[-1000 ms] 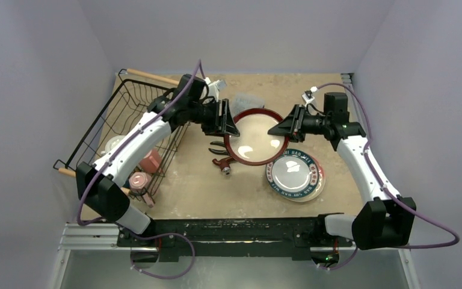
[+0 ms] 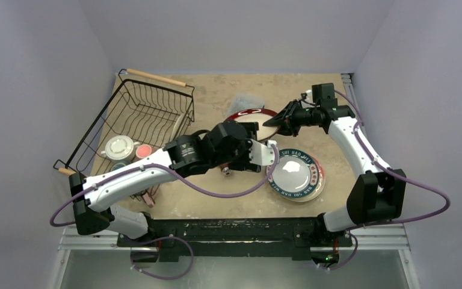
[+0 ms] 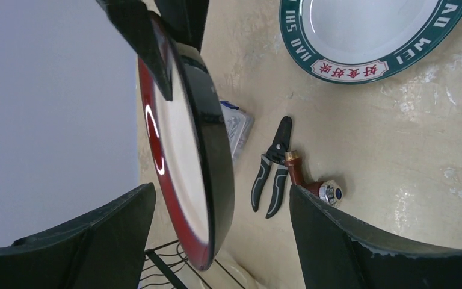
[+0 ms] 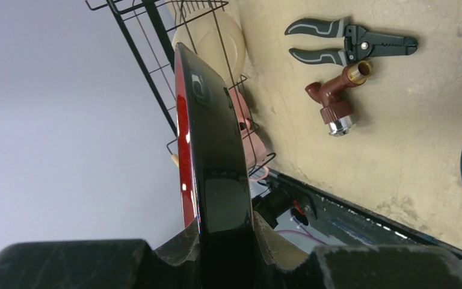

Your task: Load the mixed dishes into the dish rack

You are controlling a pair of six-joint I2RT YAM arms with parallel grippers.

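A red-rimmed cream plate (image 2: 264, 114) (image 3: 180, 156) (image 4: 213, 162) is held up near the middle, tilted, with my right gripper (image 2: 280, 123) shut on its edge. My left gripper (image 2: 255, 150) stands open beside the plate, partly hidden under its own arm in the top view. The dish rack (image 2: 147, 99) holds a white pot (image 2: 120, 146), a pink cup (image 2: 143, 152) and other dishes. Stacked plates (image 2: 295, 174), the upper one teal-rimmed, lie at the right of the table.
Pliers (image 3: 280, 144) and a brown pipe fitting (image 4: 331, 96) lie on the table between rack and stack. A clear plastic box of small parts is at the back. Grey walls surround the table on the back and sides.
My left gripper has moved right and turned, its arm now covering part of the held plate. The plate has tilted and dropped slightly toward the back with my right gripper.
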